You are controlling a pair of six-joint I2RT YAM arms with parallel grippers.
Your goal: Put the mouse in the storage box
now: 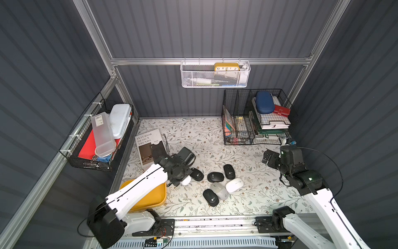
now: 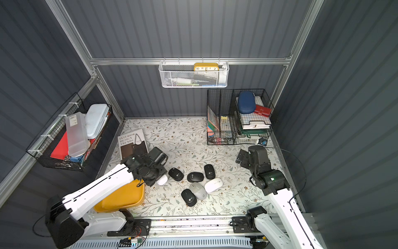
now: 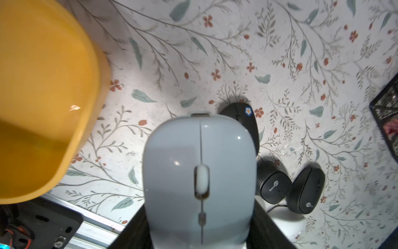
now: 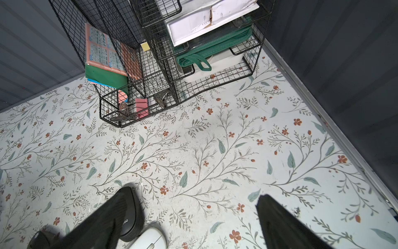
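Note:
A white mouse [image 3: 174, 166] is gripped in my left gripper [image 1: 182, 174], lifted beside the yellow box [image 1: 147, 199], which fills the left of the left wrist view [image 3: 41, 83]. On the mat lie several other mice: black ones [image 2: 176, 174], a grey one [image 2: 198, 191] and a white one [image 2: 214, 184]. My right gripper [image 2: 244, 159] stands open at the right, with nothing between its fingers in the right wrist view.
A black wire rack [image 1: 236, 139] holding papers and cases stands at the back right. A magazine [image 2: 126, 141] lies at the back left. A crowded basket [image 1: 83, 161] hangs on the left wall. The middle back of the mat is clear.

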